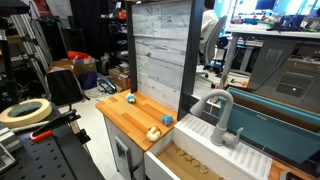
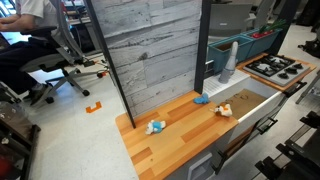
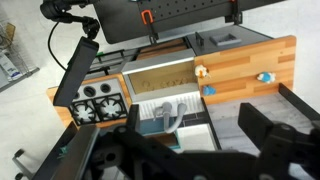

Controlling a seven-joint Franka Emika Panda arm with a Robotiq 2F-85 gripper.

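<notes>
My gripper hangs high over the toy kitchen, its dark fingers spread wide at the bottom of the wrist view and nothing visible between them. On the wooden counter [image 1: 120,113] lie three small items. A yellow-and-white one [image 1: 154,133] is close to the drawer end, a blue one [image 1: 167,120] lies by the wall panel, and a blue-and-white one [image 2: 156,127] sits farther along. Beside the counter, the wooden drawer [image 3: 165,78] stands pulled out; its inside looks mostly bare. Neither exterior view shows the gripper.
A grey faucet [image 1: 222,112] rises beside the white sink area. Black stove burners [image 2: 275,66] are beyond it. The tall plank wall [image 2: 160,60] borders the counter's back. Much of the counter between the small items is clear.
</notes>
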